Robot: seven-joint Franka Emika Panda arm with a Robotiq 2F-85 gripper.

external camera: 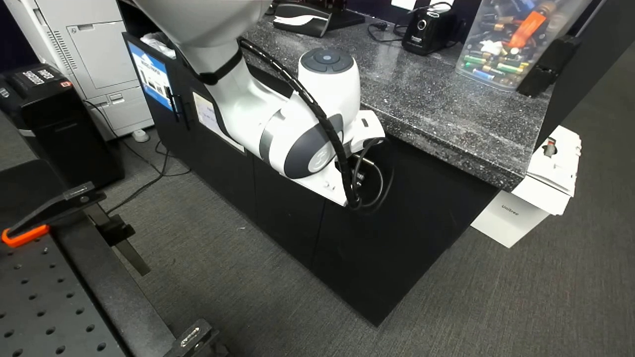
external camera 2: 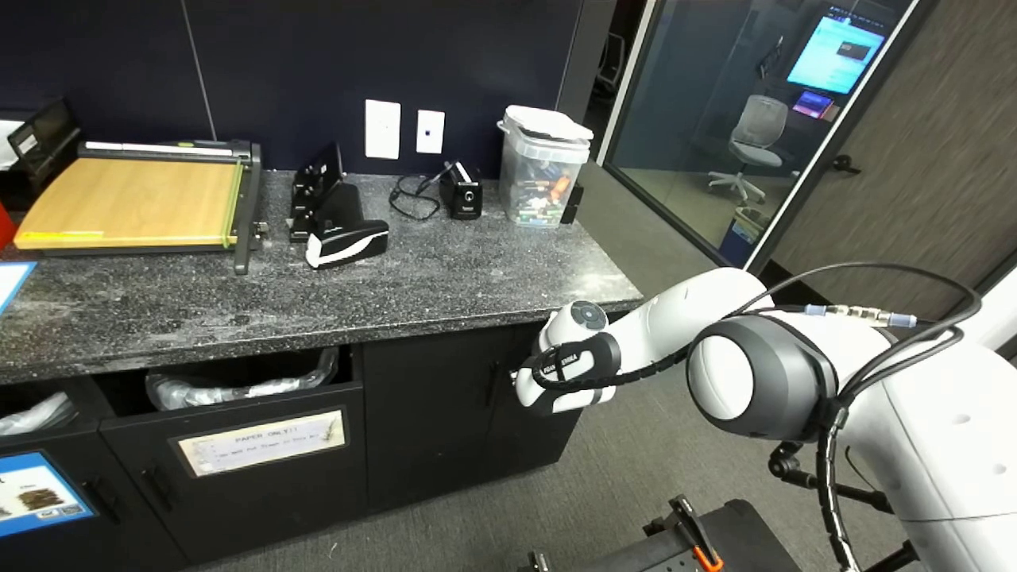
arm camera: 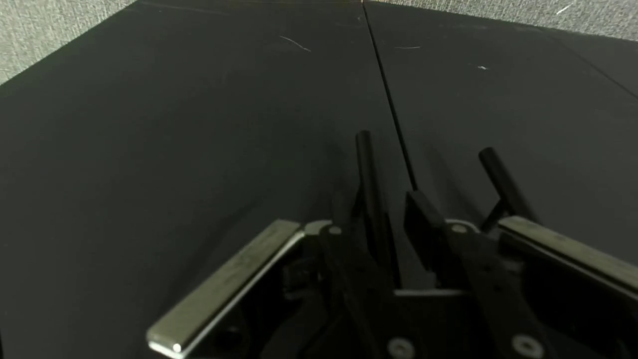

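In the wrist view, my gripper is part open around a black bar handle [arm camera: 366,158] on a dark cabinet door [arm camera: 239,119]. The handle stands between the fingers, nearer the left one, with a gap to the right finger [arm camera: 421,230]. Whether the left finger touches it, I cannot tell. Flush with its neighbour, the door leaves only a thin seam. Exterior view 1 shows the arm's white wrist [external camera: 315,143] in front of the cabinet below the counter, hiding the fingers.
A second bar handle [arm camera: 505,182] stands close on the right. Above the doors juts the speckled countertop [external camera 2: 458,276], with a clear battery bin [external camera 2: 539,176] on it. An open drawer [external camera 2: 257,419] is further left. Carpet in front of the cabinet is free.
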